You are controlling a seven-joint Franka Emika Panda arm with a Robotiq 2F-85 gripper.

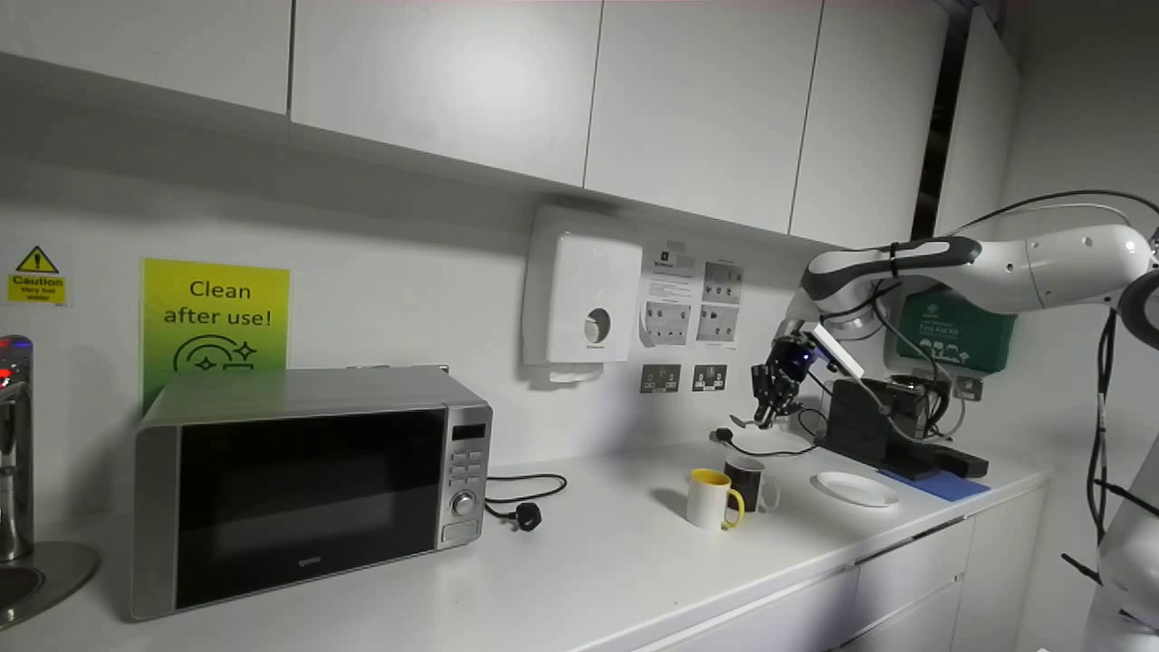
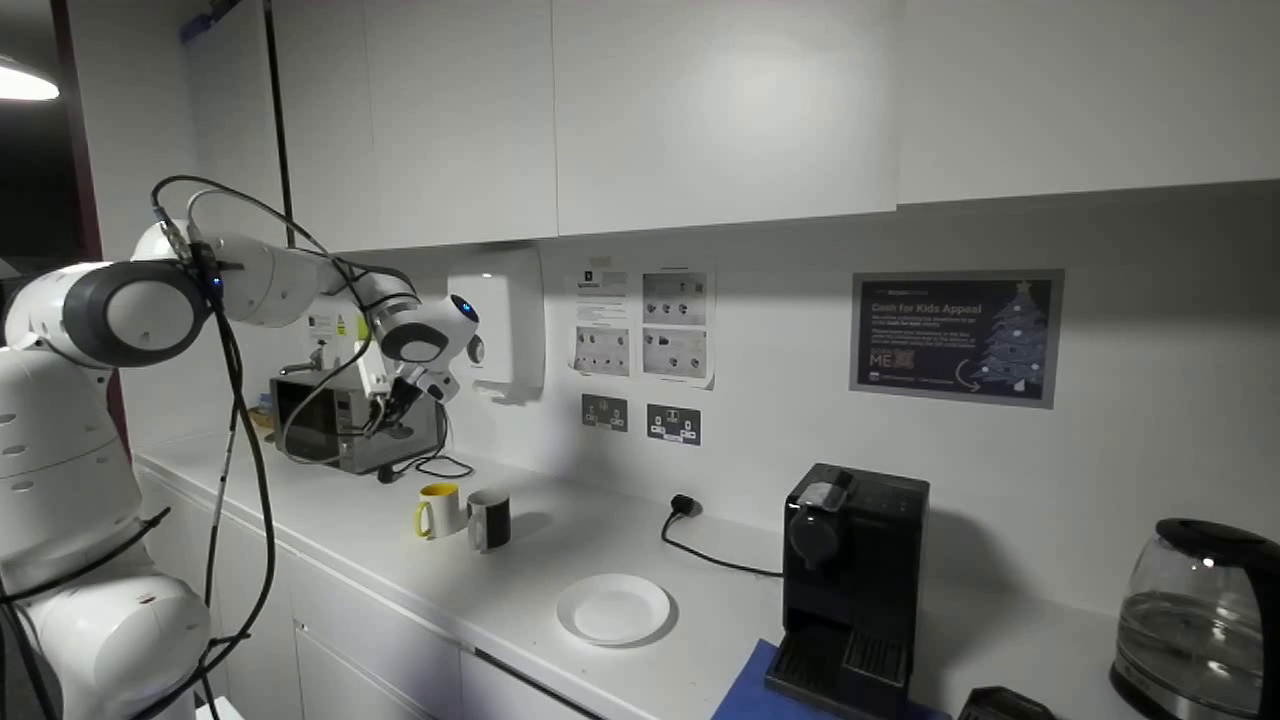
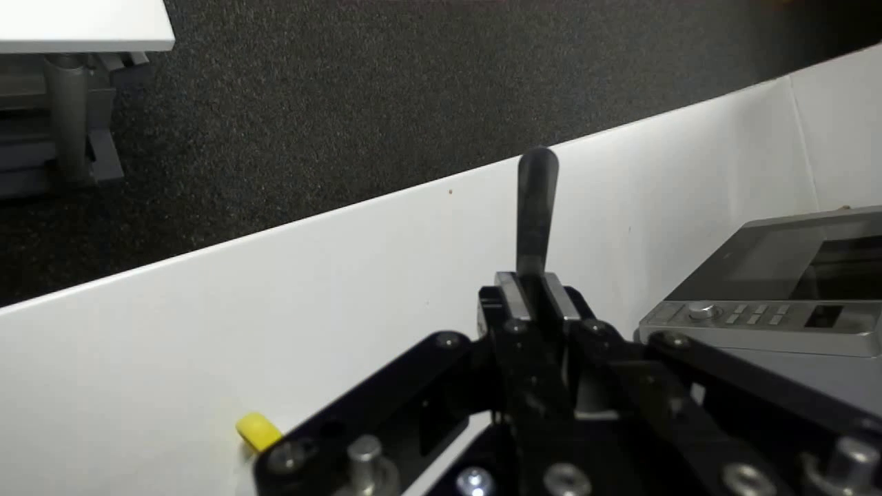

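Observation:
My gripper is shut on a slim metal utensil (image 3: 537, 202); its rounded end sticks out past the fingertips in the wrist view. It looks like a spoon or similar cutlery, but what kind I cannot tell. In exterior view 1 the gripper (image 1: 765, 413) hangs above the counter, over and behind the two mugs. Below it stand a white mug with yellow inside and handle (image 1: 706, 502) and a black-and-white mug (image 1: 744, 487), close together and upright. Only a bit of the yellow handle (image 3: 258, 430) shows in the wrist view.
A white plate (image 2: 614, 610) lies on the counter between the mugs and the black coffee machine (image 2: 854, 576). The microwave (image 1: 310, 489) stands to the left in exterior view 1, with clear counter before the mugs. A glass kettle (image 2: 1194, 618) is at far right.

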